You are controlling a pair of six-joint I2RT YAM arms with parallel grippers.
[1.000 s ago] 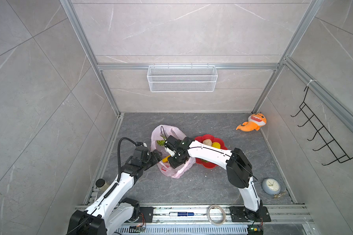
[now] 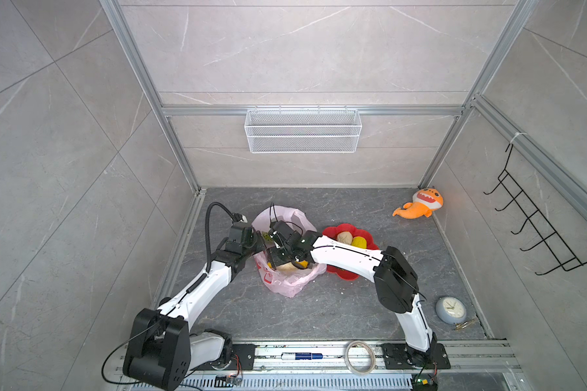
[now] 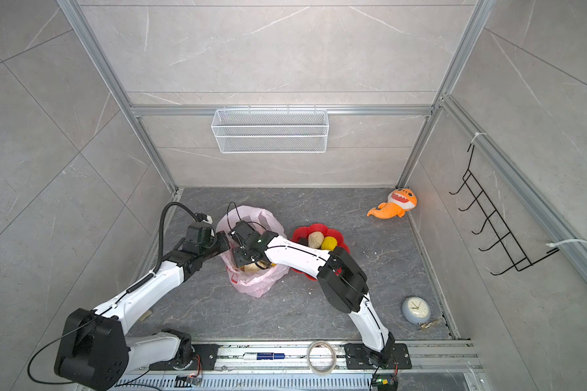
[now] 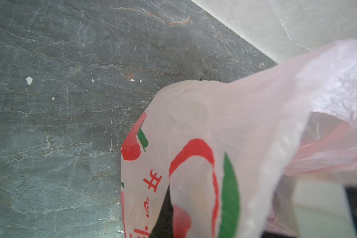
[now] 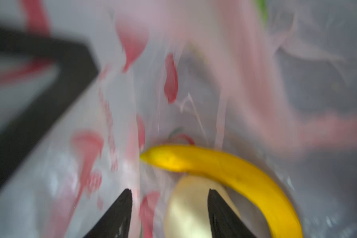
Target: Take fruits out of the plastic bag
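The pale pink plastic bag (image 2: pixel 288 288) stands with its mouth up. My right gripper is inside it, its fingers parted. Below and between those fingers lies a pale rounded fruit (image 5: pixel 194 210), with a curved yellow banana (image 5: pixel 234 172) beside it. Nothing is visibly clamped there. My left gripper (image 2: pixel 261 239) is at the bag's left rim. In the left wrist view the printed bag wall (image 4: pixel 210 130) covers most of its fingers; they are shut, and whether they pinch the film is unclear. A red scalloped bowl (image 2: pixel 347 275) holds a pale item and a yellow one.
An orange toy shark (image 2: pixel 418 204) lies at the back right and a round clock (image 2: pixel 450 310) at the front right. A white mesh basket (image 2: pixel 303 130) hangs on the back wall. The counter in front of the bag is clear.
The left arm has moved toward the back along the bag's left rim. My right gripper has shifted slightly left within the bag, which now sits a little differently.
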